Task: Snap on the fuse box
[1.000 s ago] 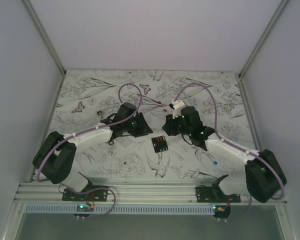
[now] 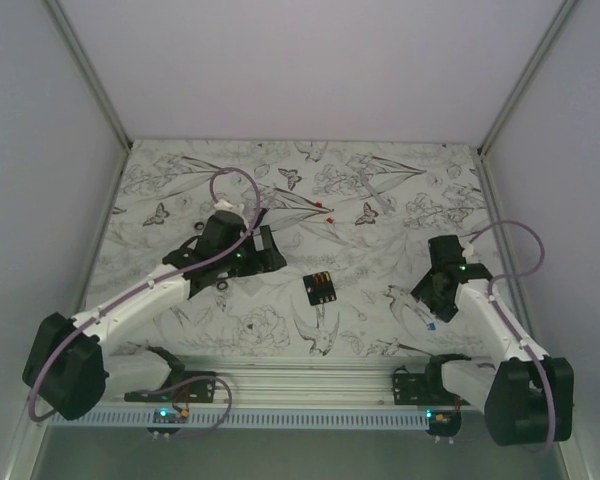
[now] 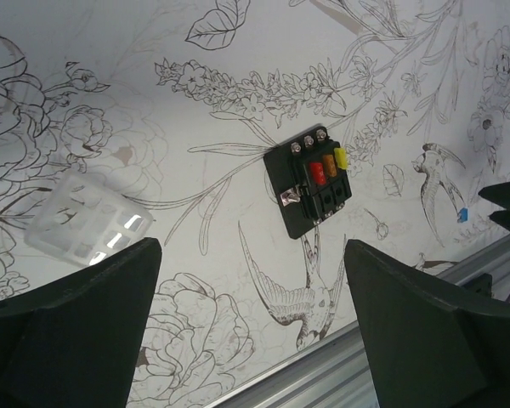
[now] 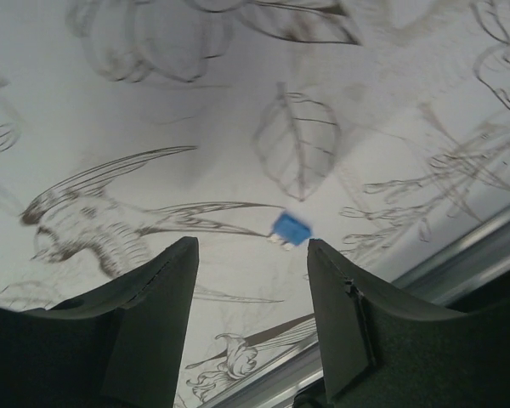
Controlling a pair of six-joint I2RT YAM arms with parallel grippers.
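The black fuse box lies mid-table with red, orange and yellow fuses, clearer in the left wrist view. A clear plastic lid lies left of it. My left gripper is open above the table, left of the fuse box. My right gripper hangs at the table's right side, fingers apart with nothing between, just above a small blue fuse.
Small red pieces lie at the back middle, and dark rings on the left. The middle back has a greyish strip lying on it. A metal rail runs along the front edge.
My right gripper has moved from beside the fuse box to the right, over the blue piece. My left gripper has drawn back leftward.
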